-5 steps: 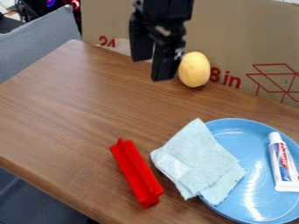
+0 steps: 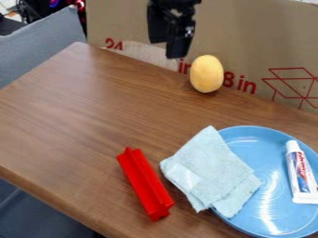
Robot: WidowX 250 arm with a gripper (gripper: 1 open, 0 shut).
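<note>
My black gripper hangs at the top centre of the camera view, open, above and to the left of a yellow egg-shaped object at the back of the wooden table. A red bar-like object lies at the front middle. A pale blue cloth lies to its right, partly on a blue plate. A toothpaste tube lies on the plate's right side.
A cardboard sheet with red print stands behind the table. A grey padded surface is at the left. The table's left and middle are otherwise clear.
My gripper has risen steadily, away from beside the yellow egg-shaped object toward the top of the view. The objects on the table have not moved.
</note>
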